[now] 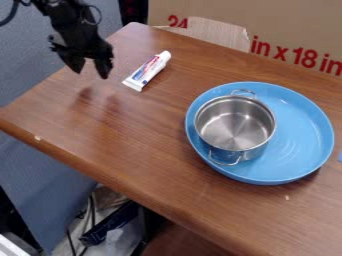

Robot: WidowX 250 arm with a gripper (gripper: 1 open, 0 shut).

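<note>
My black gripper (90,66) hangs in the upper left, raised over the wooden table, its fingers apart with nothing visible between them. A white toothpaste tube (147,70) with red and blue print lies on the table just to its right, slanted. A steel pot (235,130) with wire handles sits on a blue plate (303,134) on the right side of the table.
A cardboard box (289,29) with red printing stands behind the table at the back. The table (134,150) is bare at centre and front left. Its left edge drops to clutter and cables below.
</note>
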